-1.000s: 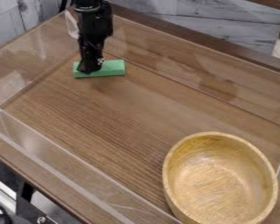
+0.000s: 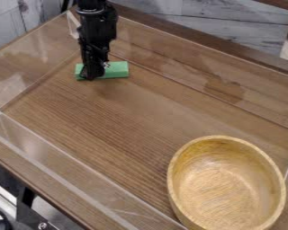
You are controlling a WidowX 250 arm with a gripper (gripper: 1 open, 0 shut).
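Observation:
My black gripper [image 2: 94, 70] hangs down at the upper left of the view, its tip low over a flat green block [image 2: 116, 70] on the wooden table. The fingers cover the left part of the block. Whether they touch it, and how far apart they stand, is too small and dark to tell.
A round yellow wooden bowl [image 2: 226, 183] sits at the lower right. The middle and far right of the table [image 2: 158, 117] are bare. Pale boards stand behind the back edge, and the table's left edge runs along the lower left.
My gripper has shifted very slightly to the right over the green block. The bowl has not moved.

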